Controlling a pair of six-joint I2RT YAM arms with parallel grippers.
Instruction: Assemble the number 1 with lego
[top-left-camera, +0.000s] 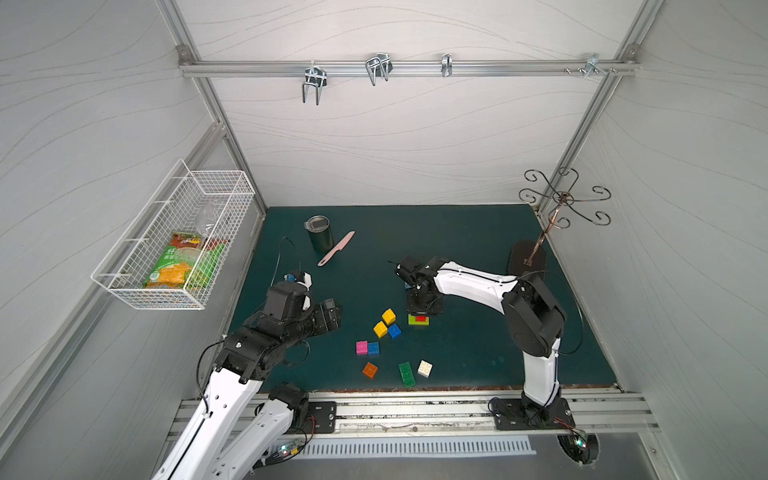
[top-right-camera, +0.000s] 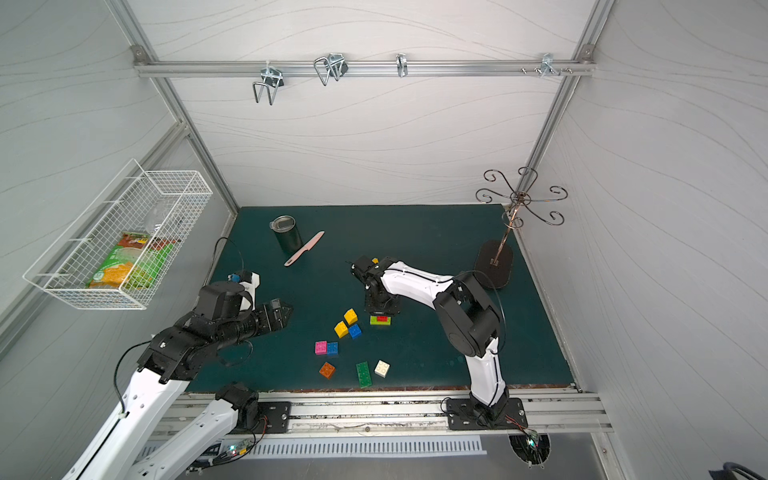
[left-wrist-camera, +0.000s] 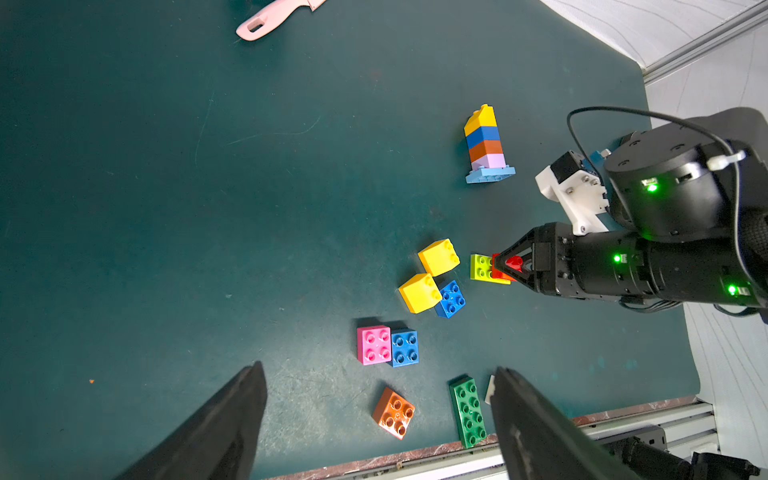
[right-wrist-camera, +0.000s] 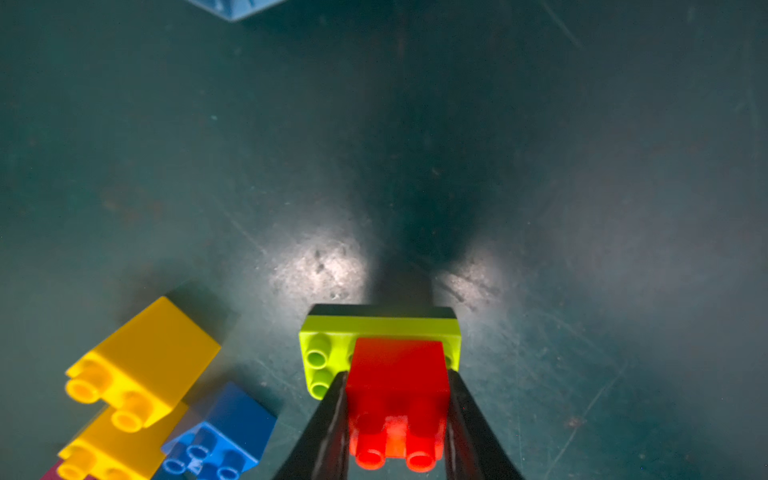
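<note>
In the right wrist view my right gripper is shut on a red brick (right-wrist-camera: 398, 368), its studs facing the camera. That brick overlaps the lime-green brick (right-wrist-camera: 328, 324), covering most of its studs; whether the two touch is unclear. Lime studs show to the left of the red one. Behind stands a small tower (left-wrist-camera: 485, 144), with yellow, blue, orange and pink bricks stacked on a light-blue base. In the top left view the right arm hides this tower. My left gripper is open and empty, high over the left of the table.
Left of the lime brick lie two yellow bricks (left-wrist-camera: 421, 293) and a blue one (left-wrist-camera: 450, 299). Pink (left-wrist-camera: 373, 345), orange (left-wrist-camera: 394, 413), green (left-wrist-camera: 467, 412) and white (top-left-camera: 425, 369) bricks lie nearer the front. A dark can (top-left-camera: 319, 234), a knife (top-left-camera: 336, 249) and a metal stand (top-left-camera: 527, 264) are farther out.
</note>
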